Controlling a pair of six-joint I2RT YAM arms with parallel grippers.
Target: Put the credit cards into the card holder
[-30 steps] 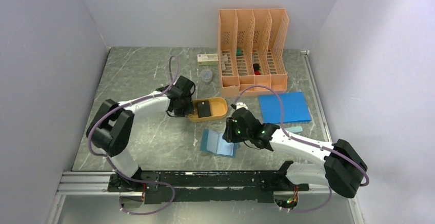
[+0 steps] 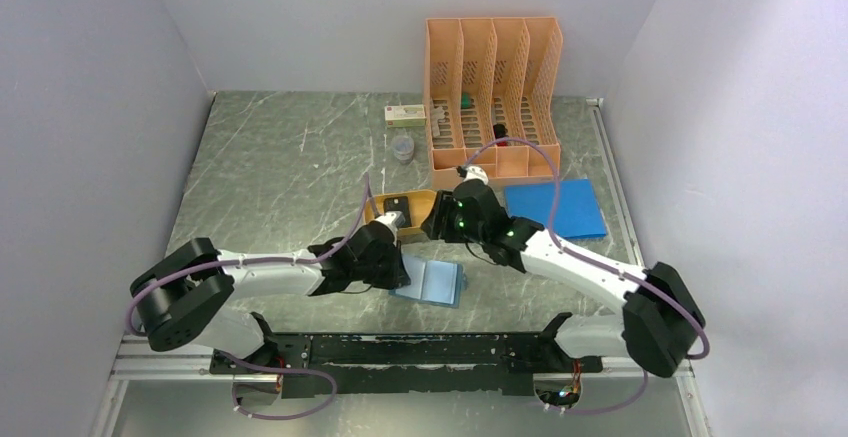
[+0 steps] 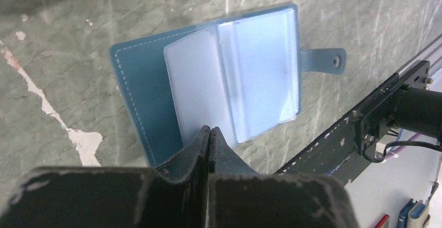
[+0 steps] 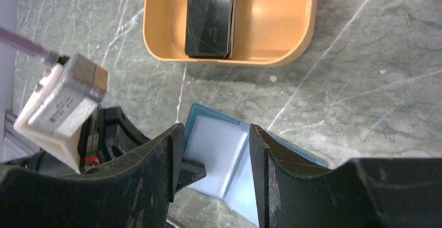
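The blue card holder [image 2: 441,285] lies open on the table, its white sleeves [image 3: 260,66] showing. In the left wrist view, my left gripper is shut with its tips at the near edge of the left sleeve. Whatever thin thing may be between those fingers is hidden. A stack of black cards marked VIP [image 4: 209,19] rests inside the orange tray [image 4: 279,14]. My right gripper stands open and empty above the table, between tray and holder, its fingers pointing towards the tray in the top view.
Behind the tray stand a small clear cup [image 2: 403,148], a flat box [image 2: 405,116] and a tall orange rack [image 2: 495,162]. A blue mat [image 2: 556,209] lies at the right. The left part of the table is clear.
My left gripper has moved from the tray's left side forward and right, down to the card holder. The right gripper has shifted slightly left and back, towards the tray.
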